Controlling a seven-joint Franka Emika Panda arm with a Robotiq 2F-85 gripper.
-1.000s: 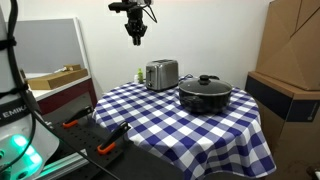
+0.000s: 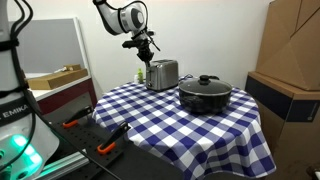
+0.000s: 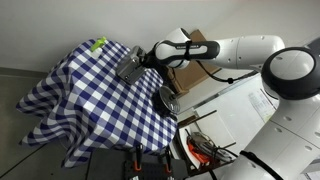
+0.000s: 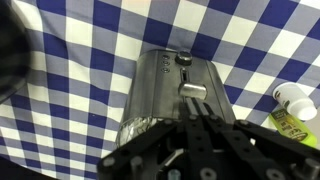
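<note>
A silver toaster stands at the back of the checkered table, and its metal body fills the middle of the wrist view. On its end face are a lever and a dark knob. My gripper points down close by the toaster's lever end, near its top edge. In the wrist view the dark fingertips, pressed together, reach up beside the lever; nothing shows between them. Whether they touch the toaster or the lever I cannot tell.
A dark lidded pot stands right of the toaster. Near the toaster's other side is a small green bottle with a white top. The front of the checkered tablecloth is clear.
From high above the table, my gripper has come down and somewhat to the right, close to the toaster. The toaster, pot and bottle have not moved.
</note>
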